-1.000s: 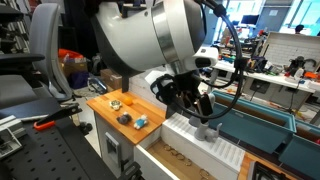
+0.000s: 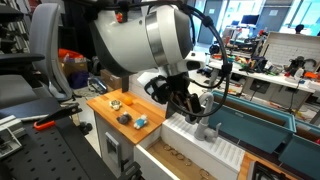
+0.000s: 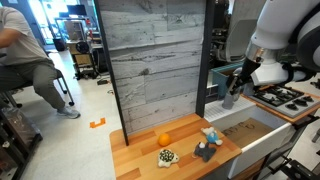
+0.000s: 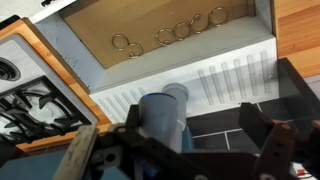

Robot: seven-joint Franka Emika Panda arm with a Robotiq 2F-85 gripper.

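My gripper is over the back edge of the drawer, its dark fingers (image 4: 272,146) wide apart in the wrist view. A smooth grey cylinder (image 4: 158,114) stands close by the left finger; whether they touch cannot be told. Partly behind it, a pale round piece (image 4: 177,93) sits against the white slatted wall. From the side, the gripper (image 2: 189,104) is above the white ledge, with a grey rounded piece (image 2: 206,132) below it. Exterior view 2 shows a greyish cylinder (image 3: 228,102) beside the gripper.
Several metal rings lie in the open drawer (image 4: 112,75). A stove-like panel (image 4: 38,92) flanks it. Small toys, including an orange ball (image 3: 164,138), rest on the wooden top (image 3: 135,158). A teal bin (image 2: 250,122) stands behind the ledge.
The arm and gripper have shifted slightly down and to the left in exterior view 1. The drawer, toys and grey rounded piece look unmoved.
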